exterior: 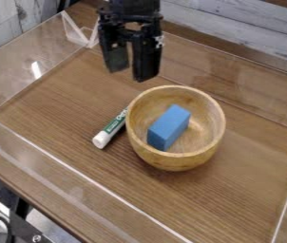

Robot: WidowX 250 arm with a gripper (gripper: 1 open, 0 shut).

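The black gripper (129,59) hangs at the upper middle of the camera view with its fingers open, above and behind a round wooden bowl (200,109). A blue block (168,129) lies inside the bowl, toward its middle. A white and green tube (110,128) lies on the wooden table (57,114), just left of the bowl. Nothing shows between the fingers.
The table is clear in front of, behind and to the right of the bowl. A white rim or edge runs along the table's left side, with dark cables at the lower left corner.
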